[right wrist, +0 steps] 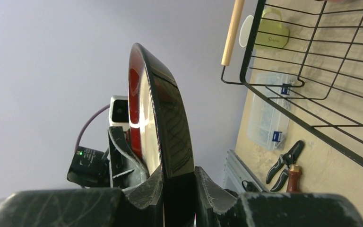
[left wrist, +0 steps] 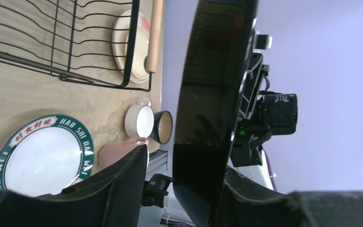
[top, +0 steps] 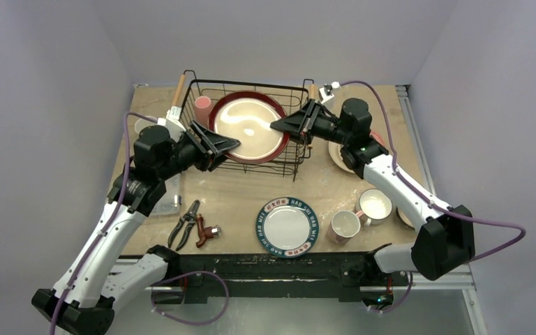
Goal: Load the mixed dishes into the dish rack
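A cream plate with a maroon rim (top: 250,129) is held in the air over the black wire dish rack (top: 294,159). My right gripper is shut on its right side. My left gripper is at the plate's left edge, its fingers part open with the plate's dark edge between them; whether they touch it I cannot tell. A pink cup (top: 202,105) stands in the rack's left part. On the counter are a green-rimmed plate (top: 286,227), mugs (top: 343,225) and stacked plates (top: 342,160) at right.
Pruning shears (top: 181,227), a brown pistol-shaped tool (top: 206,232) and a clear plastic box (top: 167,199) lie at front left. A green mug (right wrist: 272,33) is beyond the rack's left end. Bare counter lies between rack and front plate.
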